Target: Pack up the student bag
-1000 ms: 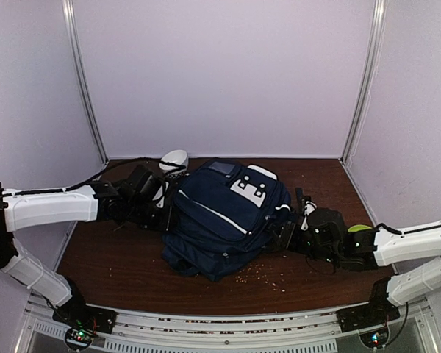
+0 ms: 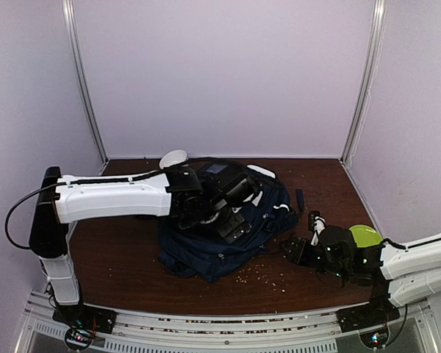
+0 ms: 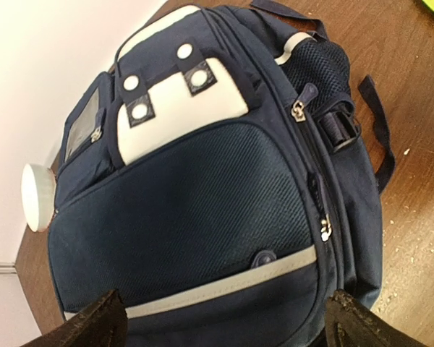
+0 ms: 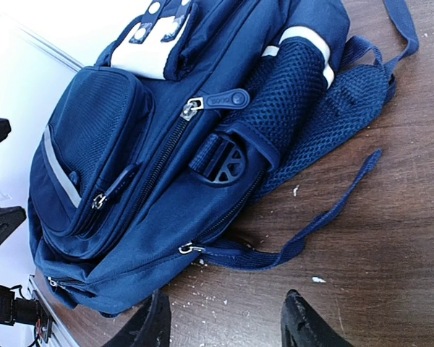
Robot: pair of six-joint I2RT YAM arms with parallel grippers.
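The navy student bag (image 2: 220, 254) lies on the table, its front face up. In the left wrist view, its mesh front pocket (image 3: 195, 210) and white patch (image 3: 181, 108) are clear, with the zippers along its side. My left gripper hangs over the bag, open, nothing between its fingers. Beside the bag's right side, my right gripper is open and empty. A large zipper pull (image 4: 228, 99) and a loose strap (image 4: 304, 238) lie ahead of it, clear of its fingers. From the top, the left arm hides the bag's middle.
A white bowl (image 2: 173, 157) stands behind the bag at the back left. At the right, a green plate (image 2: 365, 235) is partly covered by the right arm. Small crumbs (image 2: 261, 281) dot the table in front. Bare table (image 2: 117, 265) shows at the front left.
My left gripper has left the bag's left side, risen and swung right over its middle. The right gripper has shifted slightly away to the right and front. The bag has barely moved.
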